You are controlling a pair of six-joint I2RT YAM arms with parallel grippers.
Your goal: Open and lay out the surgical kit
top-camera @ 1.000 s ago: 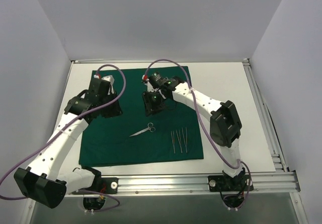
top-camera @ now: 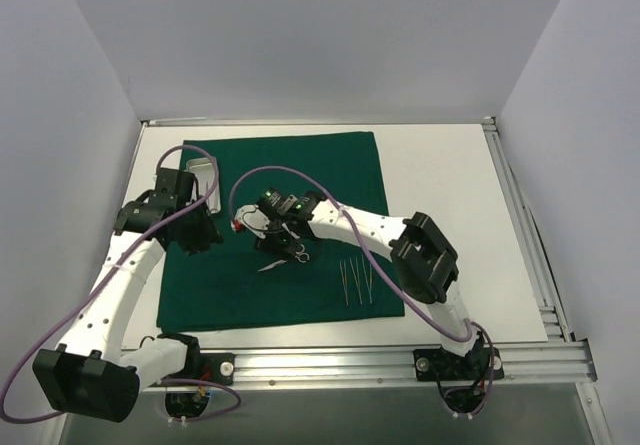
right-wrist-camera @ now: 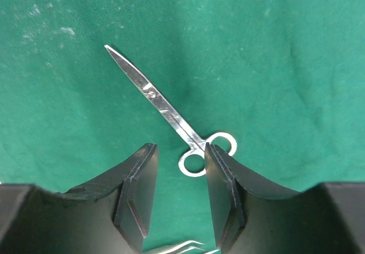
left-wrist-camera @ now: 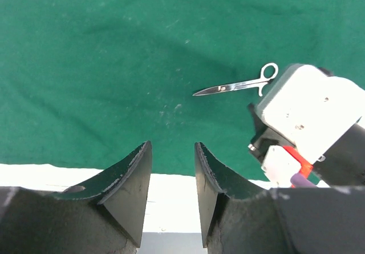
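Silver scissors [top-camera: 272, 265] lie on the green cloth [top-camera: 210, 285], blades pointing left in the top view. My right gripper [top-camera: 283, 249] is just over them; in the right wrist view its parted fingertips [right-wrist-camera: 149, 151] sit beside the scissor rings [right-wrist-camera: 224, 137], nothing held. My left gripper [top-camera: 200, 240] hangs over the cloth's left side, its fingers apart and empty in the left wrist view, with the scissors [left-wrist-camera: 234, 87] ahead to the right. A metal tray [top-camera: 210, 193] lies at the cloth's back left, partly behind the left arm.
Several thin instruments [top-camera: 357, 280] lie in a row at the cloth's front right. The white table [top-camera: 450, 175] is bare to the right. The back of the cloth is clear except for the tray at its left.
My right gripper has moved left and toward the front, down over the scissors. My left arm has moved left from a second ago.
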